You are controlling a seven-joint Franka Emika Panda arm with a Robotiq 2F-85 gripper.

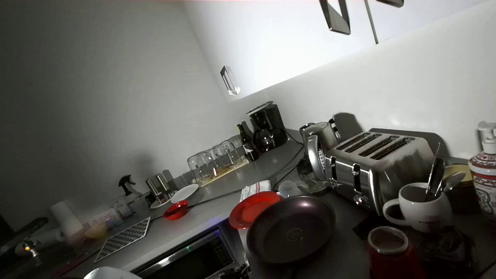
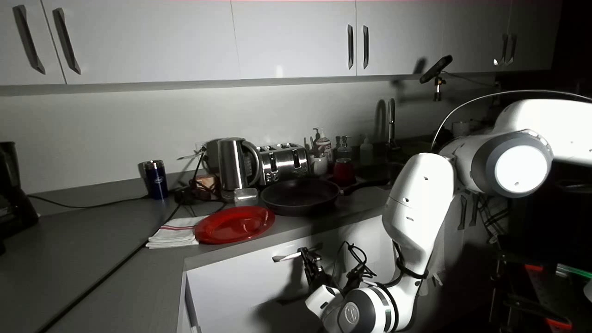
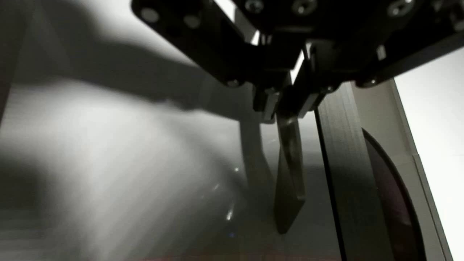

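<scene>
In the wrist view my gripper is shut on a flat metal handle [image 3: 290, 178], whose free end runs on past the fingertips. The handle stands out from a glossy cabinet front [image 3: 195, 174]. From the second exterior view, the gripper [image 2: 304, 254] is low before the white cabinet front [image 2: 238, 288], below the counter edge, with part of the handle [image 2: 284, 257] showing to its left. Only dark parts of the gripper show at the bottom of the first exterior view, so its fingers cannot be made out there.
Above the gripper, a dark pan [image 2: 302, 195] and a red plate [image 2: 236, 224] sit near the counter's front edge. A folded towel [image 2: 173, 233], kettle [image 2: 231, 163] and toaster [image 2: 283, 162] are close by. The left stretch of counter [image 2: 105, 233] is mostly clear.
</scene>
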